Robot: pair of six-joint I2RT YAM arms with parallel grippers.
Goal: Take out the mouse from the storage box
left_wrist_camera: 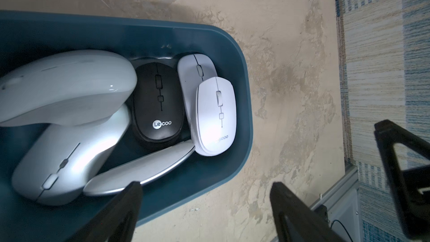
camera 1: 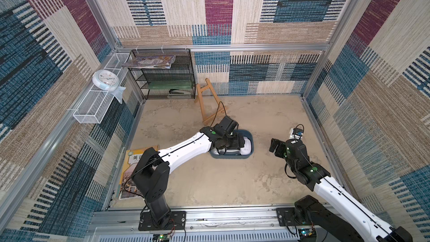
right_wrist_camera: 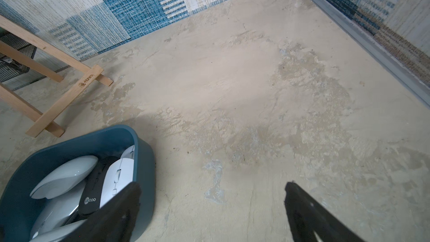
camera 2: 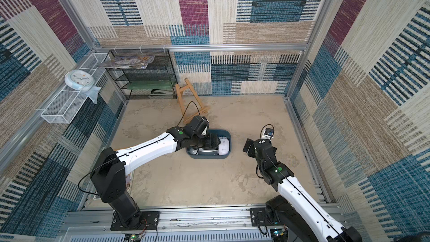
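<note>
A dark teal storage box [camera 1: 251,148] stands mid-table with several mice inside. In the left wrist view a black mouse [left_wrist_camera: 157,103] lies between a white mouse [left_wrist_camera: 217,116] at the right end, with a second white one [left_wrist_camera: 197,66] partly beneath it, and silvery-grey mice [left_wrist_camera: 71,154] on the left. Over the box hangs my left gripper, its fingers apart and nothing between them; from above it covers part of the contents. Right of the box, my right gripper is open and empty above bare table.
A wooden easel [camera 1: 208,103] stands behind the box, near a black mesh rack [camera 1: 163,74]. A book [camera 1: 130,170] lies at the left, partly under the left arm. Open table lies in front of the box and to its right.
</note>
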